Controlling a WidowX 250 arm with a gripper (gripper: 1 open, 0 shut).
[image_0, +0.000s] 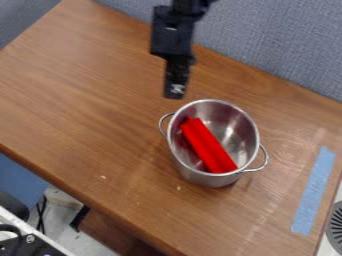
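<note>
A red elongated block (206, 142) lies inside a steel pot (235, 122) with two loop handles. Above and behind the pot's left rim, the black gripper (175, 87) hangs clear of the red block, blurred by motion, so the state of its fingers is hard to make out.
The wooden table (80, 90) is bare to the left. A strip of blue tape (314, 190) runs along the right part of the tabletop. A grey padded wall (274, 45) borders the back, and cables lie off the table at the lower left.
</note>
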